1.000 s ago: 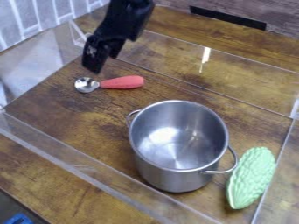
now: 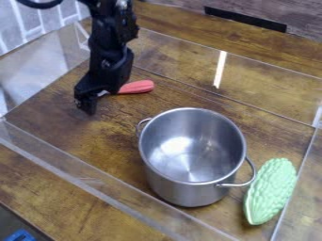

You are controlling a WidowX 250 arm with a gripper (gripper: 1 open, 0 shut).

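My black gripper point(image 2: 94, 92) is low over the left part of the wooden surface, open, its fingertips at the utensil's head end, which it hides. The red handle point(image 2: 134, 87) of that utensil points right from under the gripper. A large steel pot point(image 2: 191, 160) with two handles stands at the lower middle.
A green bumpy toy bitter melon point(image 2: 269, 191) lies right of the pot. Clear panels edge the work area on several sides. A white strip point(image 2: 220, 68) shows at the back. The back right of the surface is clear.
My gripper has come down from above onto the utensil's left end, covering the metal head that showed before. The pot and green item are unmoved.
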